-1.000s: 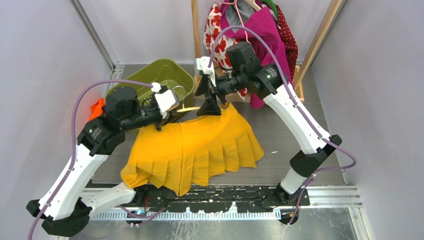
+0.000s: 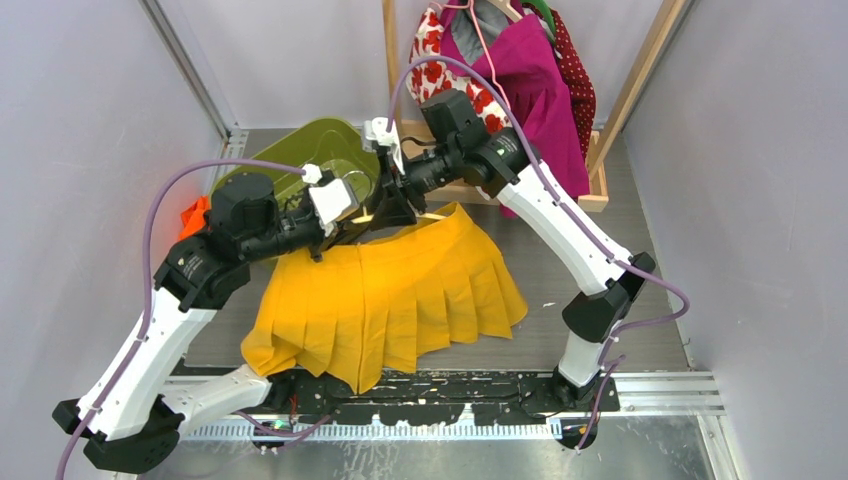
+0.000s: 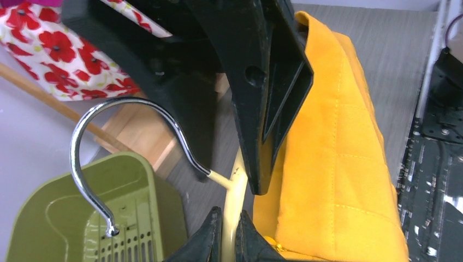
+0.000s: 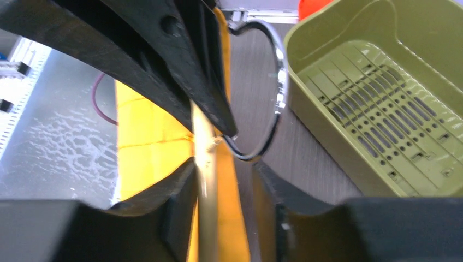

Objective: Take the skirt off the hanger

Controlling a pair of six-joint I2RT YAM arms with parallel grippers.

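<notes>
The yellow pleated skirt (image 2: pixel 385 300) hangs below both arms, its waist still along the wooden hanger bar (image 3: pixel 233 199), which has a metal hook (image 3: pixel 82 131). My left gripper is shut on this bar near the hook's base. Right beside it, my right gripper stands part open around the bar; a gap shows between the bar and one finger. In the top view the hanger bar (image 2: pixel 433 216) peeks out to the right of the right gripper (image 2: pixel 400 212). The arms hide part of the waistband.
A green basket (image 2: pixel 325 128) stands behind the left arm, with something orange (image 2: pixel 194 217) beside it. At the back, a wooden rack (image 2: pixel 625 85) carries several garments, including a magenta one (image 2: pixel 540 100). Grey floor (image 2: pixel 590 290) lies clear on the right.
My right gripper has slid left along the hanger bar, close up to the left gripper. The left arm and the skirt look unmoved.
</notes>
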